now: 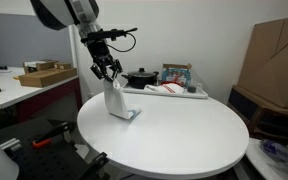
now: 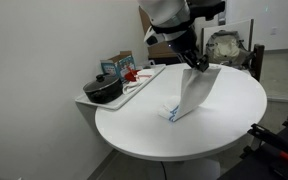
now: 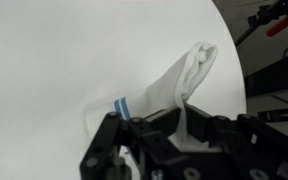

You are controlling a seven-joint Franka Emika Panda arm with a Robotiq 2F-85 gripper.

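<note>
A white cloth with a blue stripe (image 1: 119, 104) hangs from my gripper (image 1: 110, 79), which is shut on an upper part of it above the round white table (image 1: 179, 130). In exterior view 2 the cloth (image 2: 196, 90) drapes down from the gripper (image 2: 203, 64), its lower end with the blue stripe resting on the tabletop. The wrist view shows a gathered fold of cloth (image 3: 192, 72) rising at the fingertips, while a flatter striped part (image 3: 109, 112) lies on the table beyond.
At the table's back stands a white tray (image 2: 88, 99) holding a black lidded pot (image 2: 105, 88), a red-and-white cloth (image 1: 169, 88) and a colourful box (image 1: 176, 74). The table's right half is clear. Cardboard boxes (image 1: 46, 75) sit on another surface at left.
</note>
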